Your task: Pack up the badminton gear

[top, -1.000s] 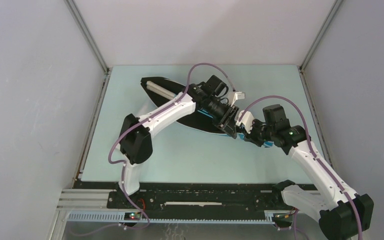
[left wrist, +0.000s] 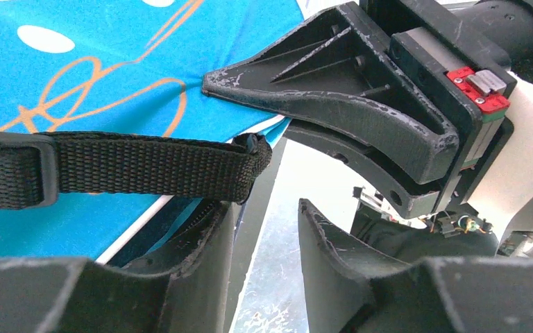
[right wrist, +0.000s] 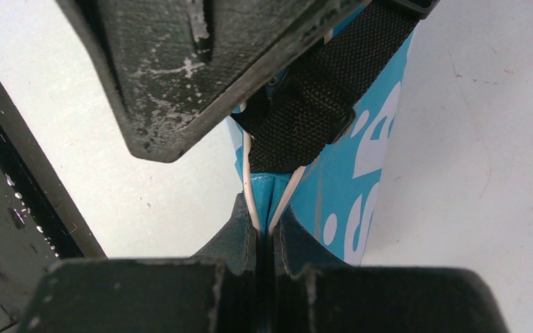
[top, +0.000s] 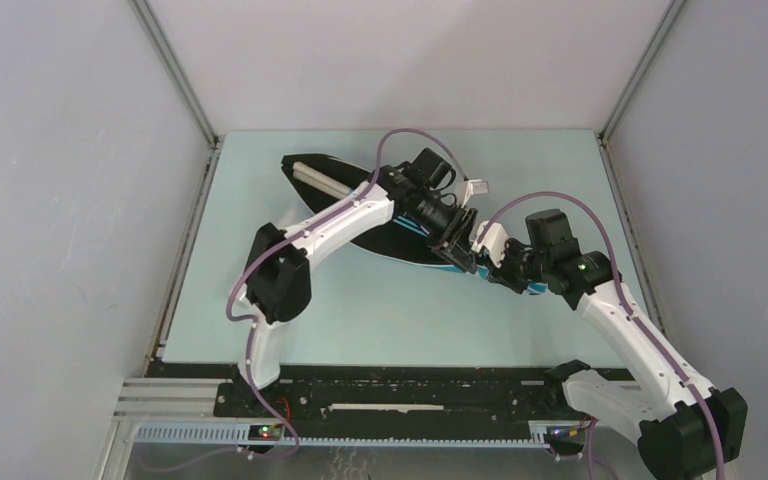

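Note:
A long black and blue badminton bag [top: 385,243] lies diagonally on the table, unzipped, with pale tubular items [top: 320,178] inside at its left end. My left gripper is part open at the bag's right end, close beside a black strap [left wrist: 146,163] on the blue printed fabric [left wrist: 111,76]. My right gripper is shut on the bag's blue fabric edge with white piping, just beside that strap [right wrist: 333,83]. In the top view both grippers meet over that end and partly hide it.
The pale table [top: 410,325] has a white object in front of the bag, mostly hidden under the left arm, and is clear behind it. Plain walls stand at the back, left and right; a dark rail [top: 420,385] runs along the front edge.
The left arm has shifted very slightly in the top view. The bag and the right arm look unchanged.

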